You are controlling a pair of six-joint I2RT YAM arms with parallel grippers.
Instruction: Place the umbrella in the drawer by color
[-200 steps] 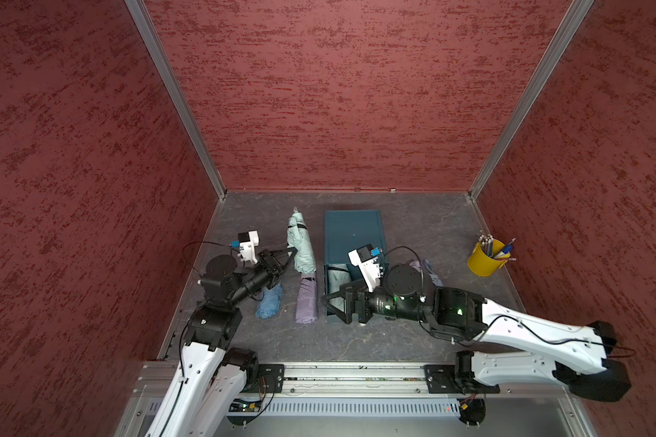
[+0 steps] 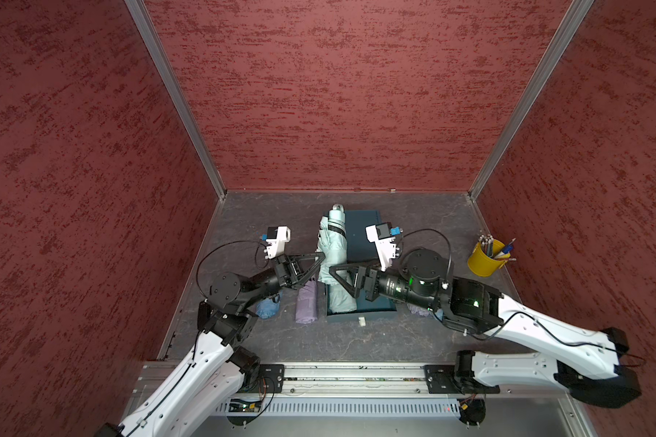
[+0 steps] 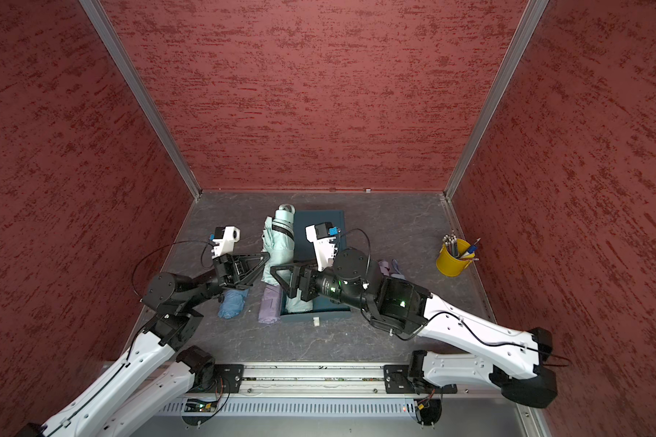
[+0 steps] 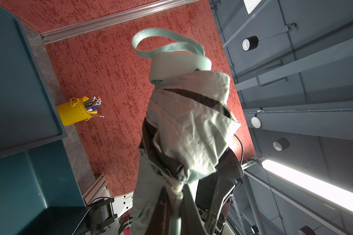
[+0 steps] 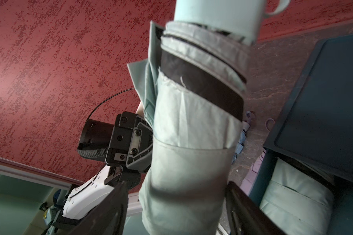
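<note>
My left gripper (image 2: 313,266) is shut on a pale mint umbrella (image 2: 333,236), held upright above the dark teal drawer box (image 2: 364,225); its wrapped top and strap fill much of the left wrist view. My right gripper (image 2: 336,278) has its fingers part open either side of the umbrella's lower part, as the right wrist view shows; whether they touch it is unclear. Another pale umbrella (image 5: 296,195) lies inside the box's compartment. A purple umbrella (image 2: 305,306) and a blue one (image 2: 266,307) lie left of the box.
A yellow pen cup (image 2: 484,259) stands at the right. More folded umbrellas (image 3: 392,268) lie right of the box, partly hidden by my right arm. The back table strip and the back-left area are clear.
My left gripper has carried the mint umbrella rightward, over the box. My right gripper has risen to the umbrella's lower part.
</note>
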